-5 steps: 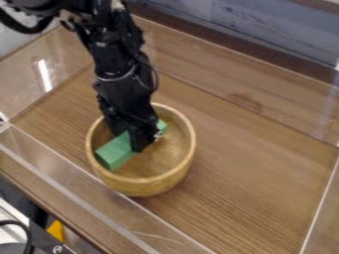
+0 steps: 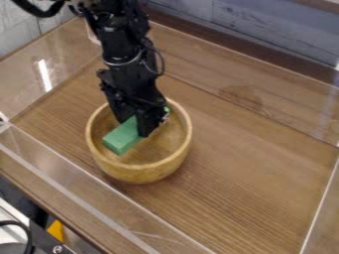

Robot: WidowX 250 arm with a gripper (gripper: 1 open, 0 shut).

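A round yellow-wooden bowl (image 2: 159,159) stands on the wooden table at the centre-left. Inside it lies a green block (image 2: 122,137), tilted toward the bowl's left side. My black gripper (image 2: 137,121) reaches down from the top into the bowl, at the block's upper end. Its fingertips are dark and partly hidden, so whether they grip the block is hard to see.
The wooden table (image 2: 245,169) is clear to the right and behind. A pale wall runs along the back. At the lower left are the table's edge, a dark cable and a small yellow object (image 2: 56,228).
The gripper has moved back and slightly right within the bowl, and the green block's near end has shifted away from the bowl's front left.
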